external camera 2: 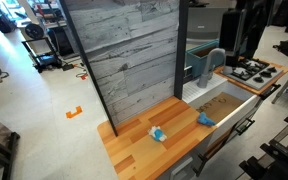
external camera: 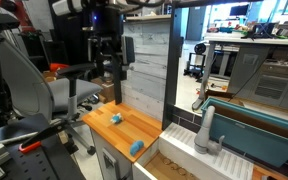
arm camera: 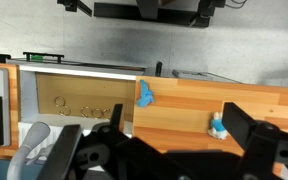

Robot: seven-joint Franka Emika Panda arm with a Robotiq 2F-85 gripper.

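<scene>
A solid blue item (external camera: 137, 147), which looks like cloth or soft plastic, lies on the wooden counter near the sink. Farther along the same counter rests a blue-and-white item (external camera: 116, 119); the wrist view shows both the blue item (arm camera: 145, 94) and the blue-and-white item (arm camera: 217, 125) from above. My gripper (external camera: 94, 95) hangs over the counter area, fingers pointing down and spread, nothing between them. Its fingers (arm camera: 114, 145) show dark along the bottom of the wrist view, apart from both items.
Beside the wooden counter (external camera 2: 129, 147) is a white sink (arm camera: 124, 72) with a wood-coloured bottom and small rings. A grey faucet (external camera: 207, 128) and a teal bin (external camera: 249, 128) stand at its far side. A whitish plank panel (external camera: 144, 65) rises behind the counter.
</scene>
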